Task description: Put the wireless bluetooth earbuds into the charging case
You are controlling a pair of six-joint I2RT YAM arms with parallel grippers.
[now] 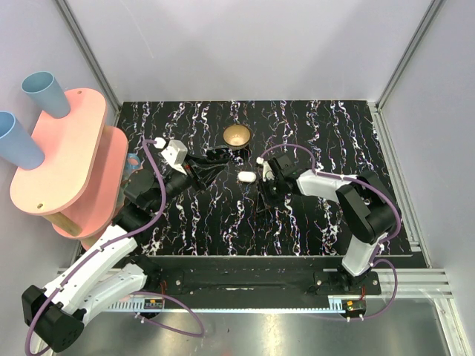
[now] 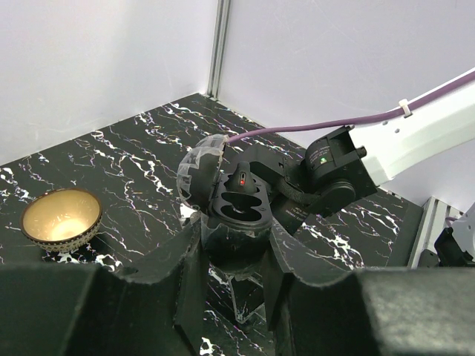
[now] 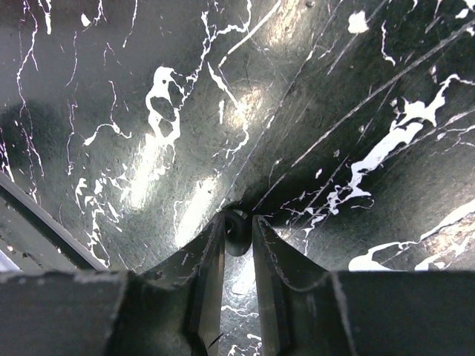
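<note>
A black charging case (image 2: 236,236) with its clear-topped lid (image 2: 200,170) raised is clamped upright in my left gripper, above the table. One of its two earbud slots (image 2: 242,205) looks dark and empty; the other holds an earbud showing a red light. From the top, the case (image 1: 218,153) shows at the end of the left arm. Low over the table, my right gripper has its fingertips on either side of a small dark, glossy earbud (image 3: 238,236). Whether both fingers press on it cannot be told. The top view hides this earbud behind the right gripper (image 1: 262,199).
A gold bowl (image 1: 237,136) stands at the back of the black marbled table. A small white object (image 1: 246,176) lies between the two grippers. At the left, a pink shelf (image 1: 74,148) carries blue cups (image 1: 47,94). Clear table lies right of the right arm.
</note>
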